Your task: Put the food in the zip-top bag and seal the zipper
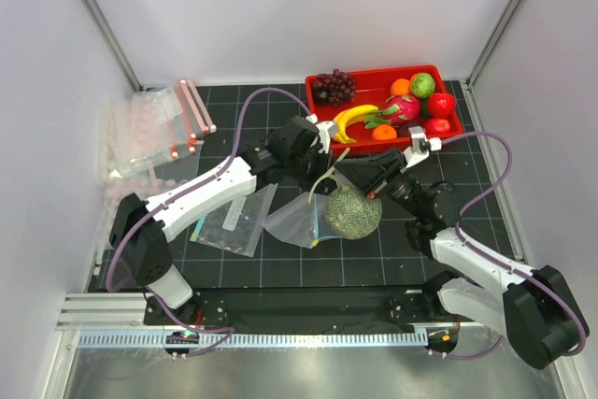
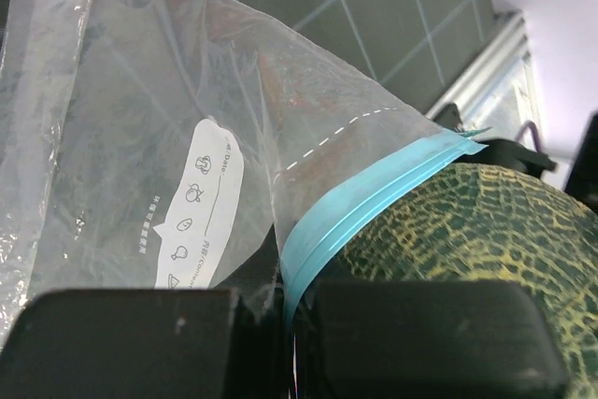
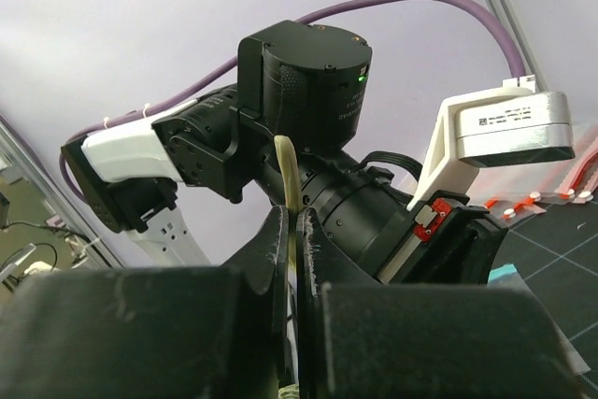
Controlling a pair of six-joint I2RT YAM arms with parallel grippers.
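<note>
A netted green melon (image 1: 353, 212) with a pale stem hangs from my right gripper (image 1: 374, 175), which is shut on that stem (image 3: 288, 165). It sits beside an upright zip bag (image 1: 294, 224), and in the left wrist view the melon (image 2: 467, 240) fills the lower right behind the bag's blue zipper. My left gripper is shut on the edge of that bag (image 2: 159, 137), at the zipper strip. The bag's interior around the melon's lower side is hard to make out.
A red tray (image 1: 369, 81) of fruit stands at the back right. Another empty bag (image 1: 229, 226) lies flat at centre left, and more bags (image 1: 159, 119) are piled at the far left. Bare tiles show in front.
</note>
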